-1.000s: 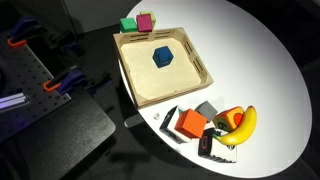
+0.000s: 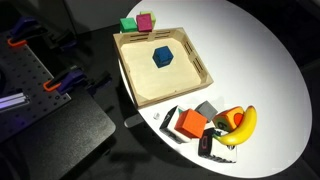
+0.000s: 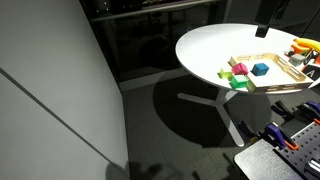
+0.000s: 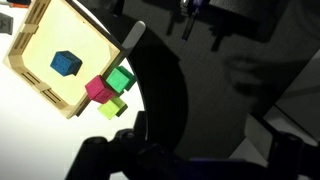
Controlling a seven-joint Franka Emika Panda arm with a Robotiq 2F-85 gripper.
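A dark blue cube [image 2: 163,57] lies inside a shallow wooden tray [image 2: 154,100] on the round white table. Against the tray's outer corner sit a red-pink cube [image 4: 99,89], a green cube [image 4: 120,78] and a yellow-green cube [image 4: 111,107]. In the wrist view my gripper stands open, its dark fingers wide apart with only the dark floor showing between them. The tray and cubes are off to its left, apart from it. Exterior view 2 shows dark parts of the arm at the upper right, above the table.
Beside the tray lie an orange cube [image 2: 190,123], a grey cube [image 2: 206,109], a yellow banana [image 2: 238,127] and black-and-white boxes. The white table [image 3: 215,45] is bare over much of its top. A dark stand with blue and orange clamps [image 2: 67,80] is near the table's edge.
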